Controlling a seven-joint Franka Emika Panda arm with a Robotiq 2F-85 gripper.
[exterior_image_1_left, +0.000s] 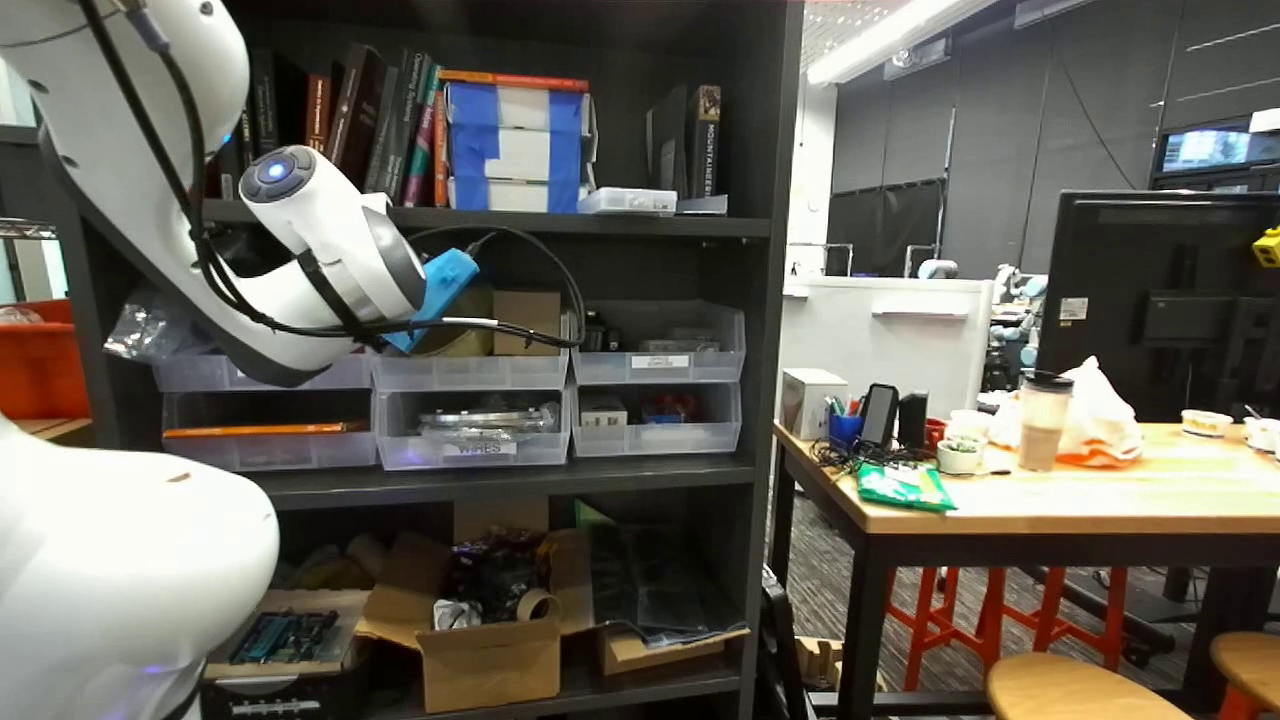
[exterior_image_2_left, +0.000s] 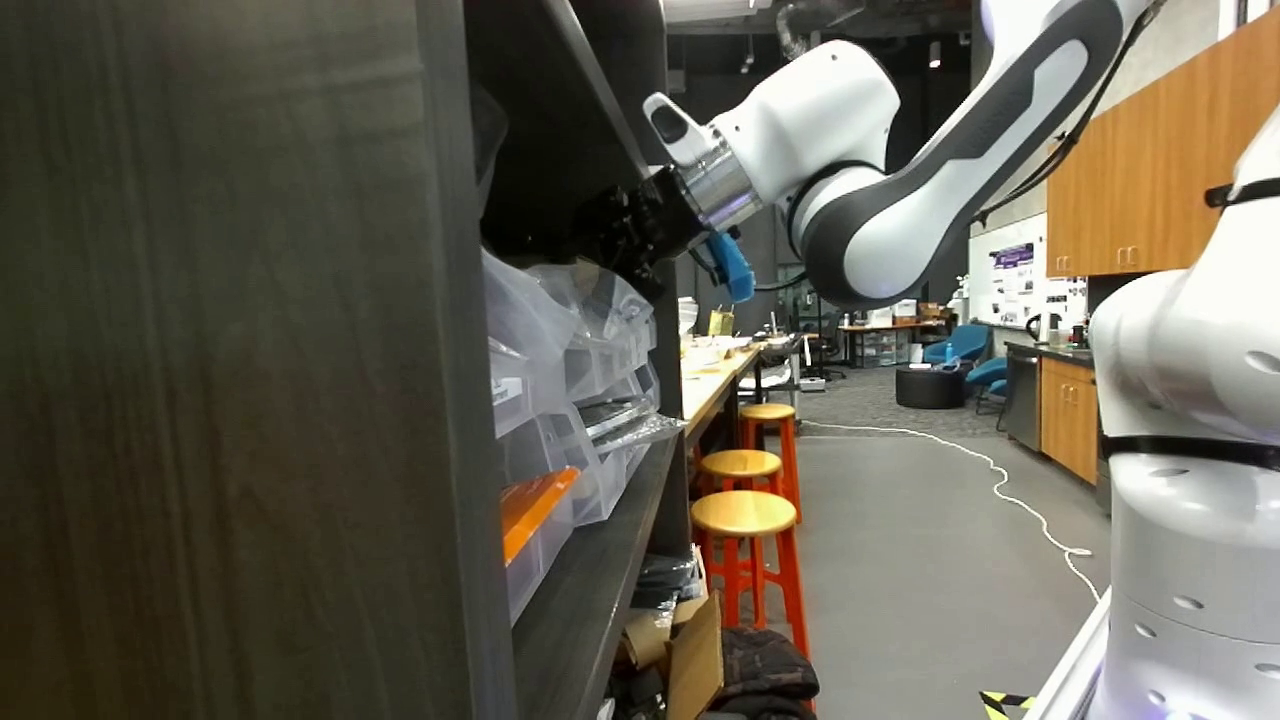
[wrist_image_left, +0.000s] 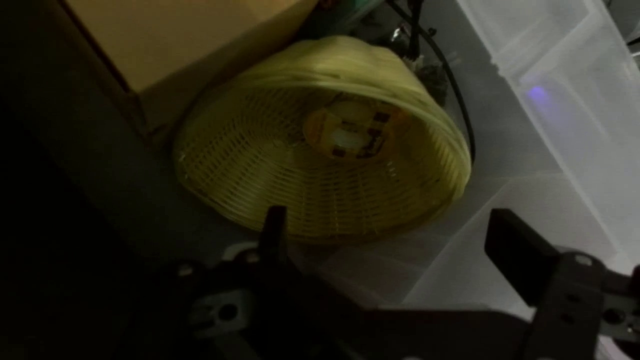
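In the wrist view a yellow-green wicker basket lies tipped with its mouth toward me, a round orange label on its inside. It rests in a clear plastic bin, beside a brown cardboard box. My gripper stands open, its two dark fingers spread near the basket's lower rim. Nothing shows held between them; contact with the rim cannot be made out. From the second exterior view, the gripper reaches into the shelf above the bins. The arm hides it in the first exterior view.
Clear bins are stacked on the middle shelf, under an upper shelf board that bears books and boxes. The shelf's side panel stands close by. Open cardboard boxes fill the bottom shelf. A dark cable runs behind the basket.
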